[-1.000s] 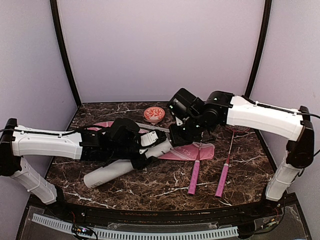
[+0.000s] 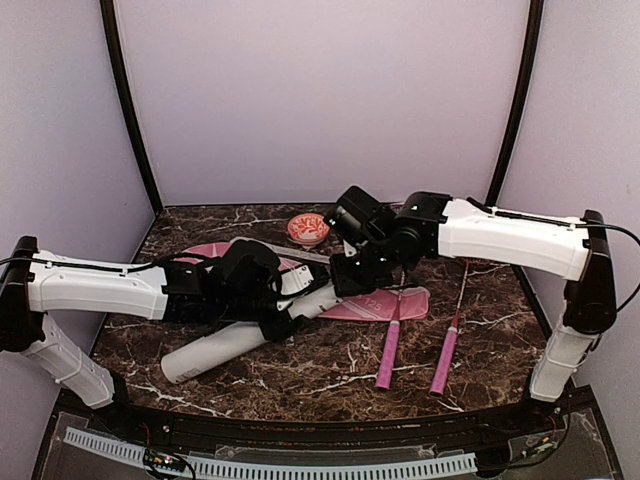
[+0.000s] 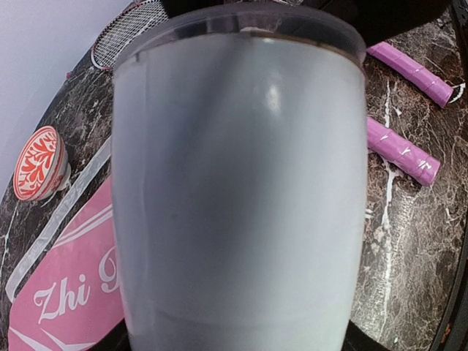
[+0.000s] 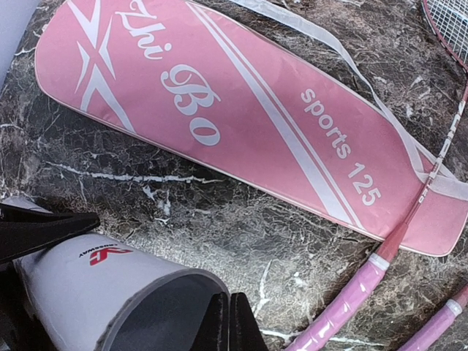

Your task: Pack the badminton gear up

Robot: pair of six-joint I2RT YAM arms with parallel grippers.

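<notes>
A white shuttlecock tube (image 2: pixel 215 351) is tilted across the front left, its open end raised. My left gripper (image 2: pixel 292 300) is shut around it near that end. In the right wrist view the tube's mouth (image 4: pixel 164 307) faces my right gripper, which is shut with nothing seen between its fingers, at the rim. What lies deep inside the tube is hidden. Behind lies the pink racket bag (image 4: pixel 256 110), flat, partly covered by the arms in the top view. Two rackets with pink handles, a left handle (image 2: pixel 389 358) and a right handle (image 2: pixel 444 361), lie to the right.
A red-and-white bowl (image 2: pixel 308 229) stands at the back, behind the bag. One racket's shaft crosses the bag's right end. Bare marble table (image 2: pixel 335 375) shows at the front middle, between the tube and the handles.
My right gripper has shifted a little left, closer over the tube's mouth. The tube has slid very slightly left; the left arm is almost still. Bag, bowl and rackets have not moved.
</notes>
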